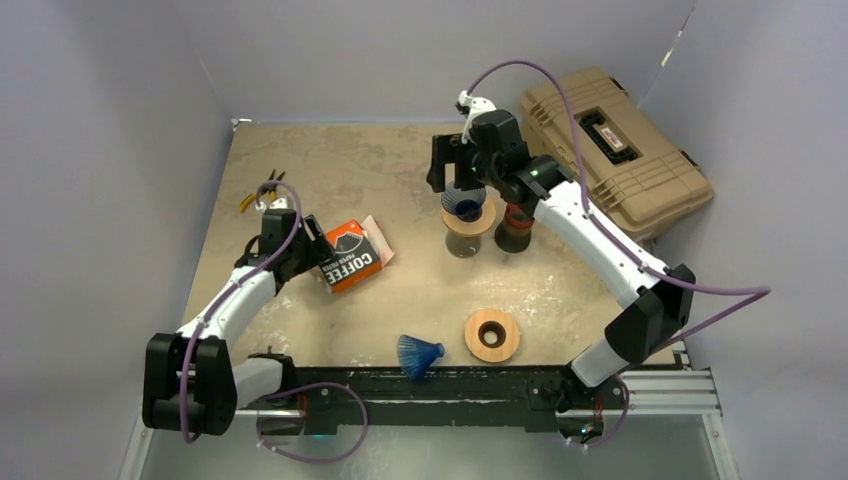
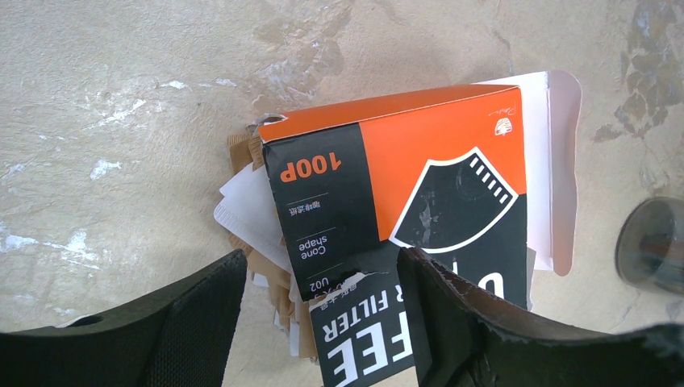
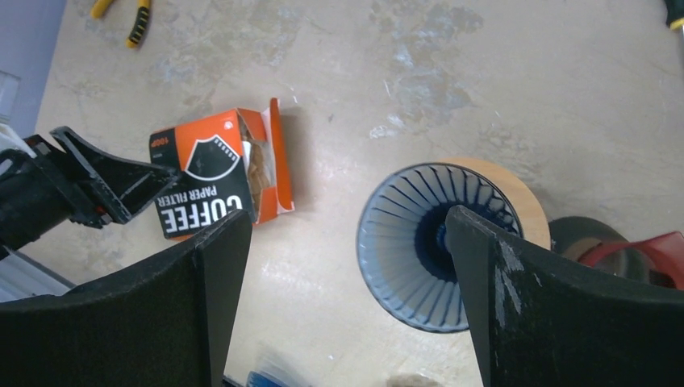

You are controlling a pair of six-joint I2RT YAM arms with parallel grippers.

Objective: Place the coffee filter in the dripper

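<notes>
An orange-and-black coffee filter box (image 1: 350, 255) lies on its side at centre-left, paper filters (image 2: 250, 210) spilling from it in the left wrist view. My left gripper hangs open just over it, empty. A blue ribbed dripper cone (image 1: 463, 197) stands upright on a wooden ring stand at right of centre. My right gripper (image 1: 445, 162) is open and empty above and slightly left of that dripper. A second blue cone (image 1: 418, 355) lies on its side at the front edge.
A tan hard case (image 1: 615, 150) fills the back right. A dark pot with red (image 1: 513, 232) stands beside the dripper stand. A loose wooden ring (image 1: 491, 335) lies at the front; pliers (image 1: 250, 198) lie back left.
</notes>
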